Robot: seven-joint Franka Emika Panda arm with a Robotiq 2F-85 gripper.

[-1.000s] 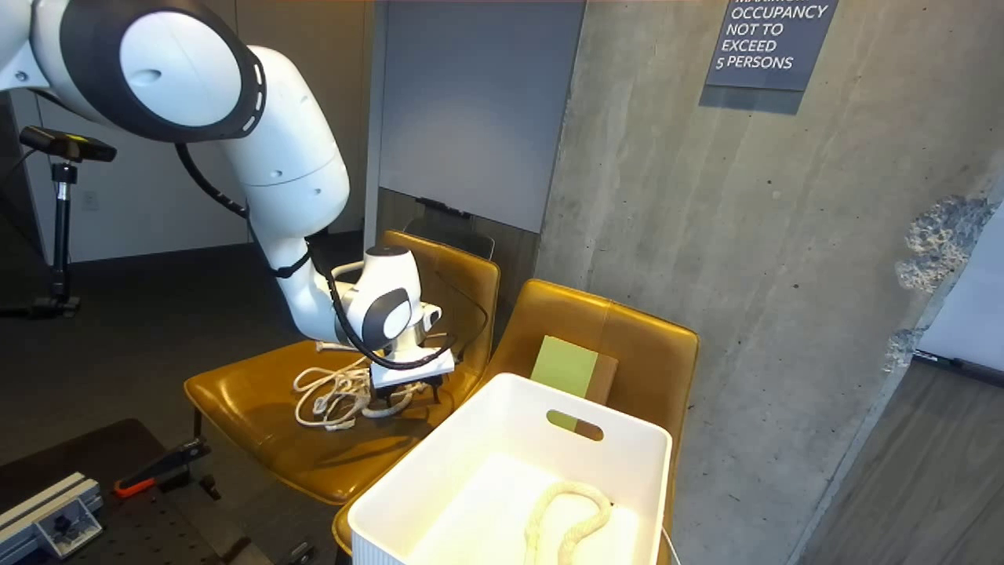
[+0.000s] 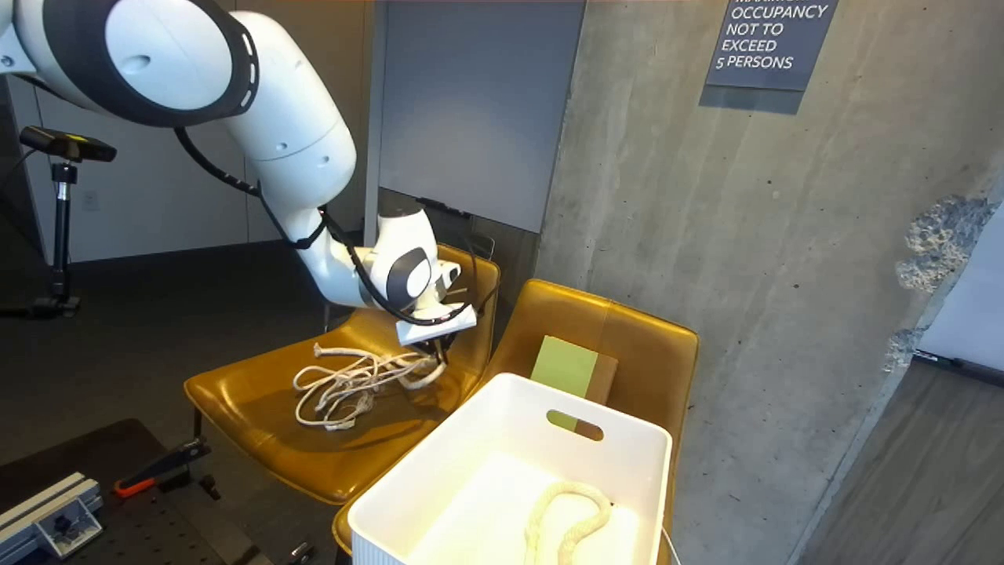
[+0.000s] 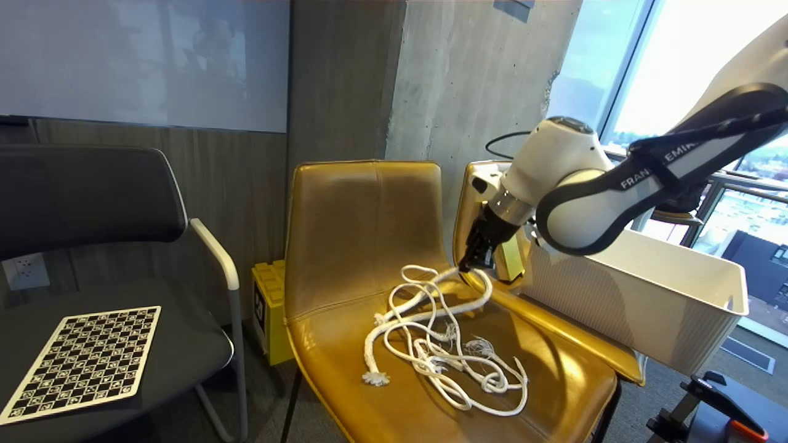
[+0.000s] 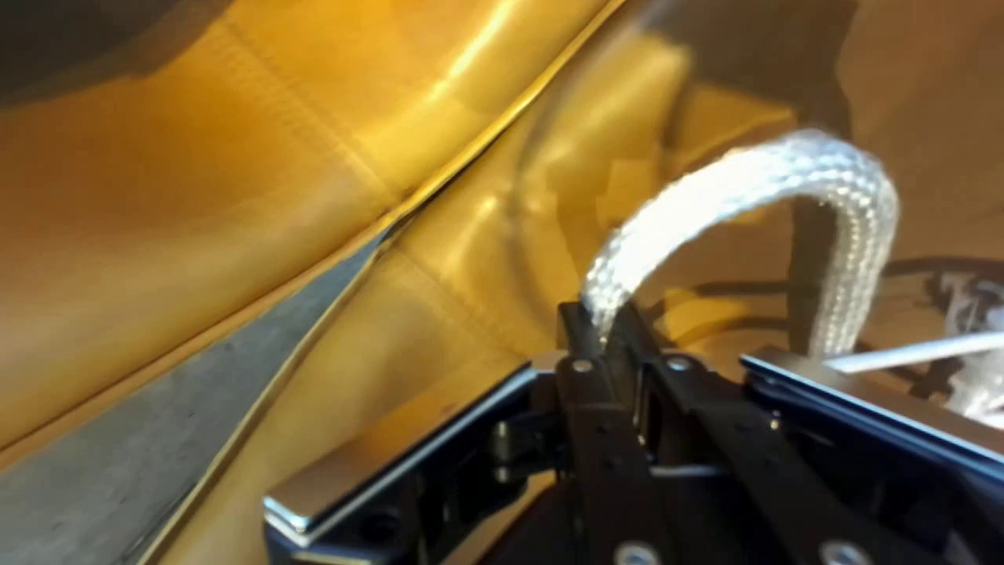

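My gripper is shut on a thick white braided rope (image 4: 743, 188), which arches away from the fingertips and back down in the wrist view. In exterior view 2 the gripper (image 3: 473, 267) hangs above the brown chair seat (image 3: 340, 339), with the held rope (image 3: 484, 291) bent below it and running back to the seat. A tangle of thinner white cord (image 3: 436, 362) lies on the same seat beside and across the thick rope. Inside the white bin (image 2: 442, 452) rests another pale rope (image 2: 569, 488), curved in a loop.
The bin stands on a second brown chair (image 2: 602, 311), with a green and brown box (image 2: 569, 366) behind it. A dark chair bearing a checkered board (image 3: 85, 354) is at the left in exterior view 2. A clamp (image 2: 160, 469) lies on the dark bench.
The arm has risen and shifted right in exterior view 1. A bend of thick rope has come up and to the right with the gripper; the bin and its rope are unchanged.
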